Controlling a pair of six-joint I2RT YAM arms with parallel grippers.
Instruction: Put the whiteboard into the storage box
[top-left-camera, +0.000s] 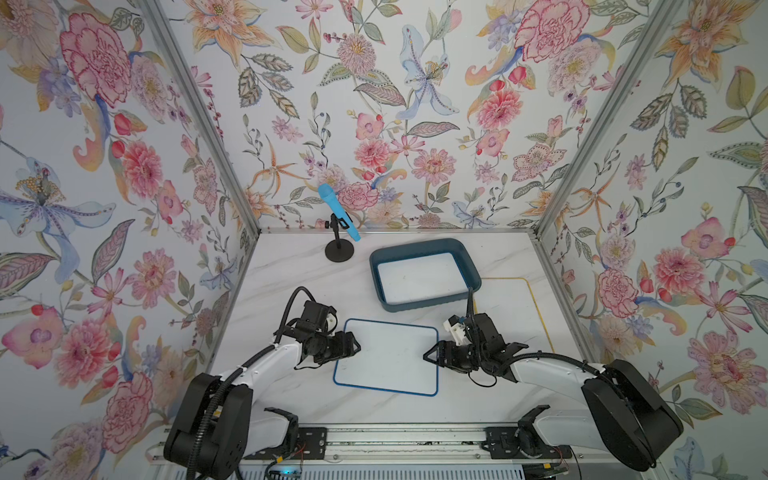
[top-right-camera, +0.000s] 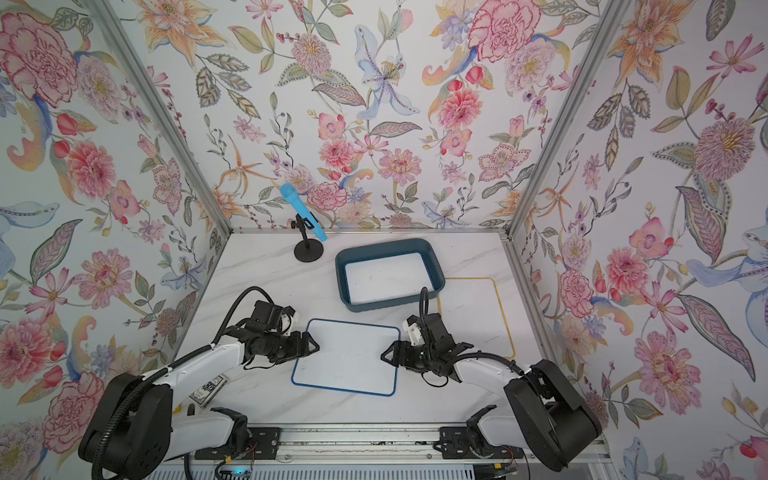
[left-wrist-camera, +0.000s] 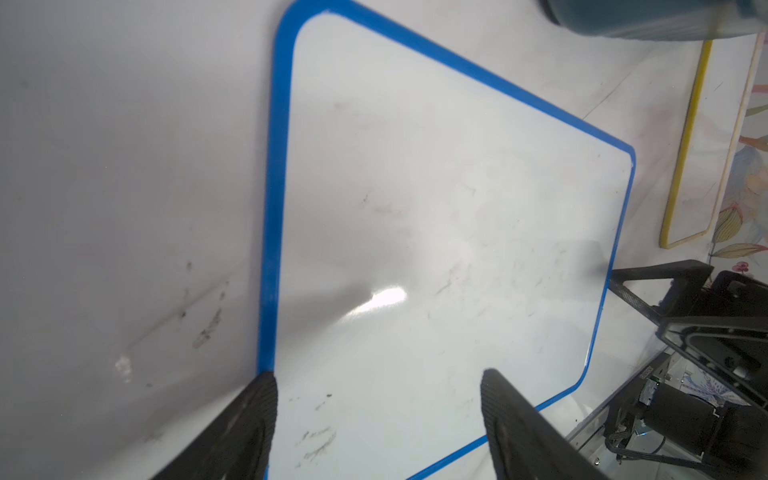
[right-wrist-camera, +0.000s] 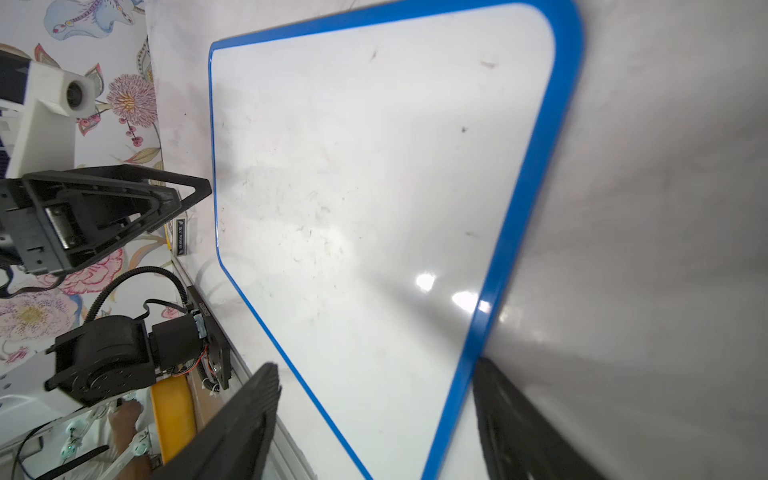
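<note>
The whiteboard, white with a blue frame, lies flat on the table. Behind it sits the dark teal storage box, whose inside looks white. At the board's left edge my left gripper is open, fingers low at the blue frame, nothing held. At the opposite edge my right gripper stands with fingers apart, one tip against the blue right edge, the other over the white surface.
A blue microphone on a black stand is at the back left. A yellow-edged board lies to the right. The table's left side is mostly clear; floral walls enclose the back and sides.
</note>
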